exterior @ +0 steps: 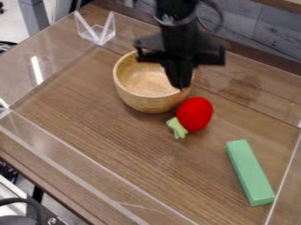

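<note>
The black gripper (179, 54) hangs over the back right part of a wooden bowl (139, 88); it looks shut, with nothing seen held, though its tips are dark against the bowl. Just right of and in front of the bowl lies a red object with a pale green top (195, 115), like a strawberry or tomato toy. A long mint-green block (249, 171) lies at the front right.
A clear plastic piece (97, 26) stands at the back left. The wooden table's front and left middle (106, 158) are bare. Cables show at the lower left edge.
</note>
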